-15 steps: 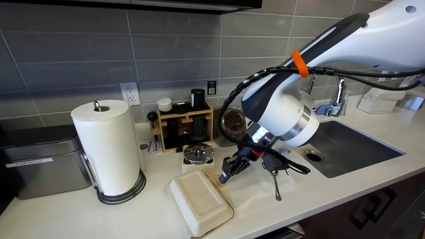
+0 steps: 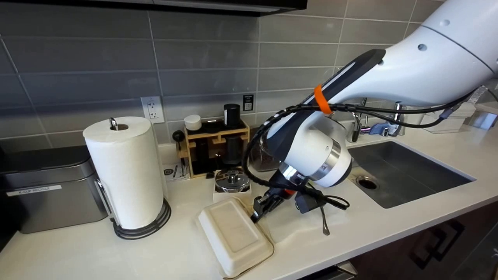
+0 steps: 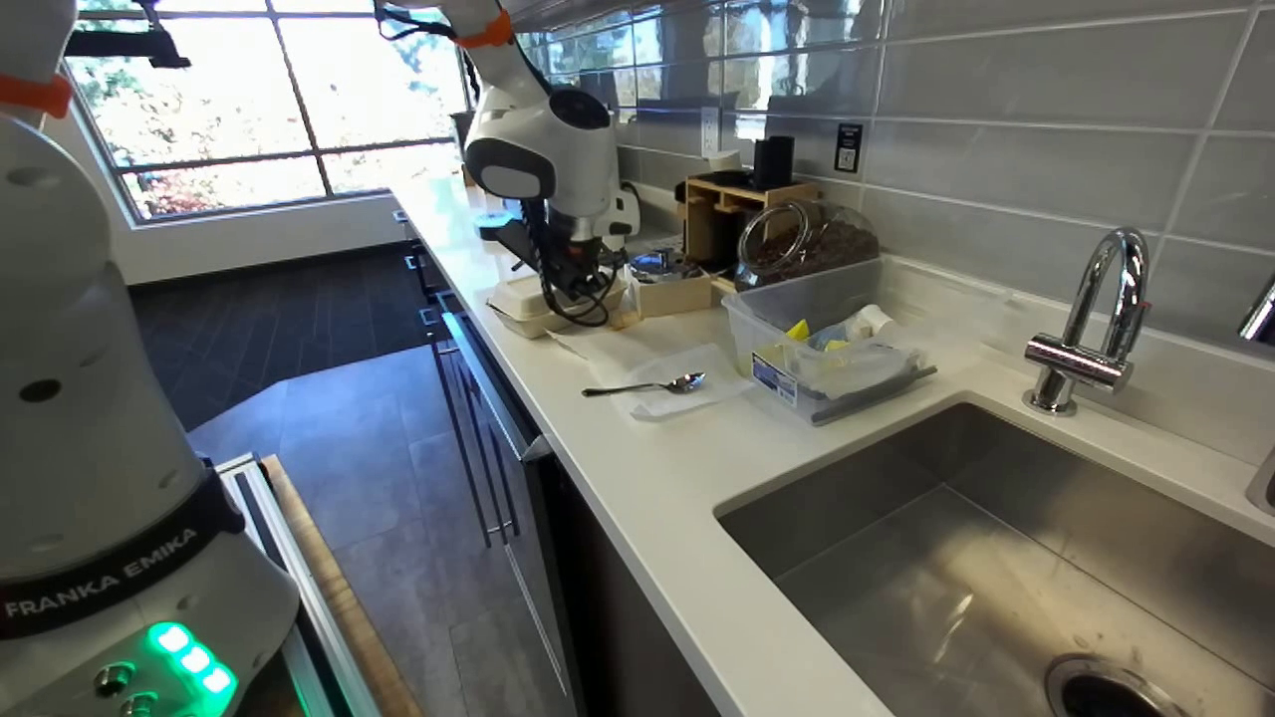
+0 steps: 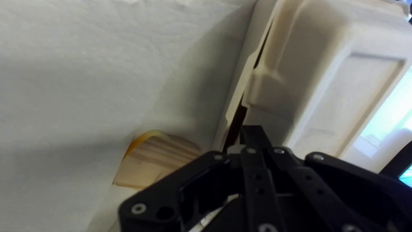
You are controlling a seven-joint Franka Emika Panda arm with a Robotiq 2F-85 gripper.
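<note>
A beige takeout box (image 2: 237, 235) with its lid down lies on the counter. In the wrist view, a narrow dark gap runs between the lid (image 4: 305, 77) and the base rim of the box. My gripper (image 2: 255, 217) reaches down at the box's sink-facing side. Its fingers (image 4: 255, 137) are together, their tips right at that gap; whether they touch the lid or reach inside cannot be made out. Nothing shows between them. From exterior view 2, the box (image 3: 526, 305) is partly hidden behind the arm and its cables.
A glass-lidded pot (image 2: 232, 181) stands behind the box, and a paper towel roll (image 2: 125, 172) to its left. A spoon (image 3: 651, 386) lies on a white sheet near a clear plastic bin (image 3: 813, 341). Beyond is the sink (image 2: 411, 172).
The arm has come left and lower, bringing my gripper from just right of the box to its edge. In exterior view 1 the box has kept its place.
</note>
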